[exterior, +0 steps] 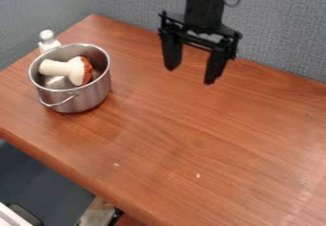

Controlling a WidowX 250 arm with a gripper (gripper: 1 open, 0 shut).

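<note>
My black gripper [193, 53] hangs above the back middle of the wooden table, open, with nothing between its two fingers. To its left, a steel pot [76, 98] stands on the table, holding a toy mushroom [61, 68] with a pale stem and a red-orange cap, lying on its side. A small white bottle [49, 40] stands just behind the pot.
The wooden table [216, 144] is bare across the middle, front and right. A grey padded wall runs along the back. The table's left edge drops to a dark floor at the lower left.
</note>
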